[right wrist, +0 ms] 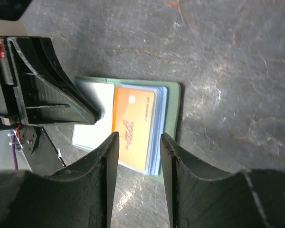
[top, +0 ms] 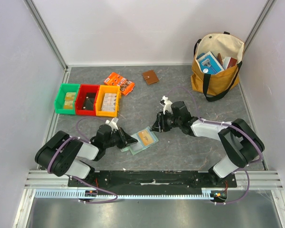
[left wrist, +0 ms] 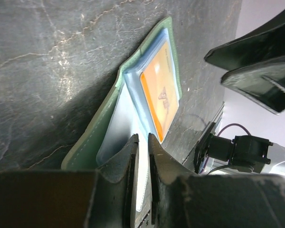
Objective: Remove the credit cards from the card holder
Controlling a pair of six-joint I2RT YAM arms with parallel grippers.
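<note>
The pale green card holder (top: 138, 147) lies spread on the table between my two grippers. An orange-tan card (top: 146, 137) is in its right part, within a clear bluish sleeve that shows stacked edges in the right wrist view. The left part is a white panel (right wrist: 100, 97). My left gripper is over that white panel, its fingertips only a narrow gap apart, with nothing clearly held. My right gripper is open above the card end, its fingers wide apart and nothing gripped. The left gripper's finger (right wrist: 66, 95) partly covers the white panel there.
Green, red and orange bins (top: 107, 114) stand at the left, holding items. An orange packet (top: 119, 83) and a brown wallet (top: 150, 77) lie behind. A yellow bag (top: 213, 84) occupies the back right. The table's middle is taken up by the card holder and my two grippers.
</note>
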